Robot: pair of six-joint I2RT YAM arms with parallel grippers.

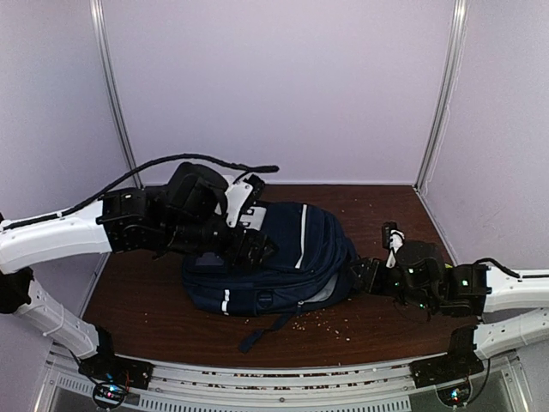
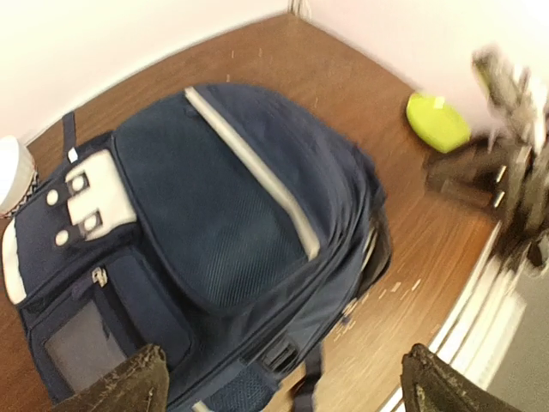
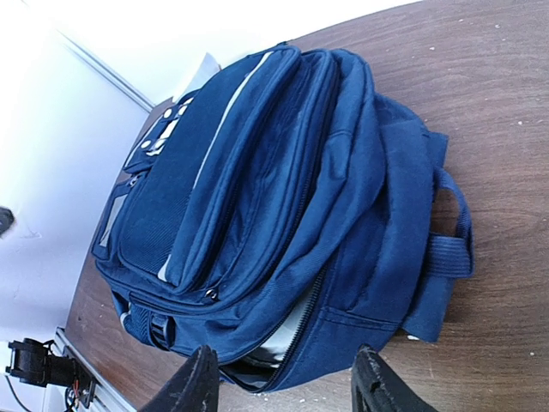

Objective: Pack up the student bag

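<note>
A navy backpack [image 1: 287, 292] lies on its back panel in the middle of the table, pocket side up. In the right wrist view, its main zipper gapes along the near edge, with something pale grey [image 3: 290, 330] showing inside the opening. Over the pocket side hangs my left gripper, its fingers wide apart and empty. My right gripper is at the bag's right end beside the gaping edge, fingers spread and nothing gripped between them. Whether the right fingertips touch the fabric cannot be told.
A yellow-green object [image 2: 437, 122] rests at the right side of the table, mostly behind the right arm from above. Behind the bag stands a white round item [image 2: 10, 174], partly cut off. The brown table [image 1: 377, 206] is bare at the back right.
</note>
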